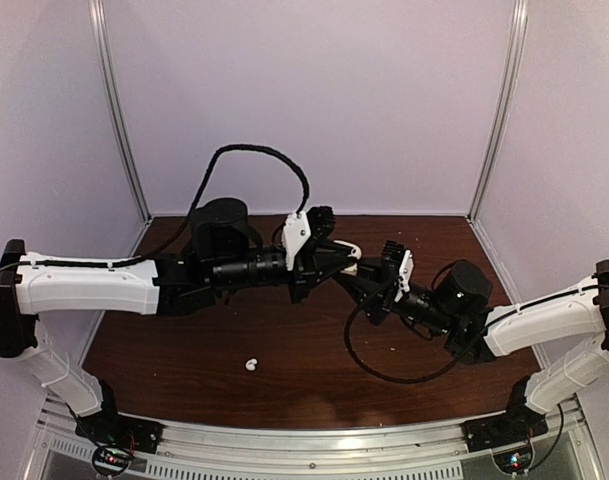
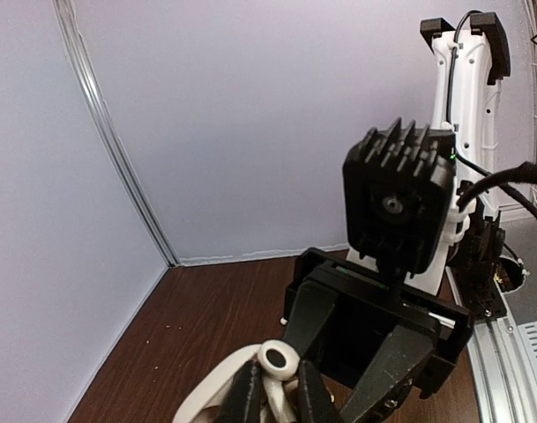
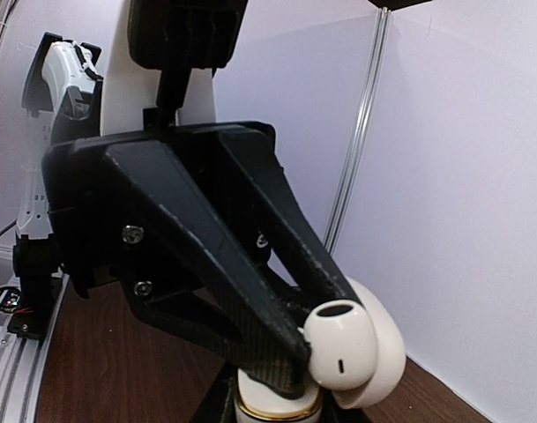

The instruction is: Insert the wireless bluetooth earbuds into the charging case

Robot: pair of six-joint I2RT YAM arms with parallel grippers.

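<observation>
The white charging case (image 1: 350, 249) is between my two grippers at mid-height over the table; my right gripper (image 1: 354, 280) is shut on it. My left gripper (image 1: 340, 258) meets it from the left, with a white earbud (image 2: 278, 358) at its fingertips in the left wrist view. In the right wrist view that earbud (image 3: 340, 344) sits at the case's lid (image 3: 383, 344), next to the left fingers; whether it is seated or gripped is hard to tell. A small white earbud (image 1: 251, 365) lies on the table at the front left.
The wooden table (image 1: 184, 370) is otherwise clear, enclosed by pale walls at the back and sides. The two arms nearly meet over the middle of the table.
</observation>
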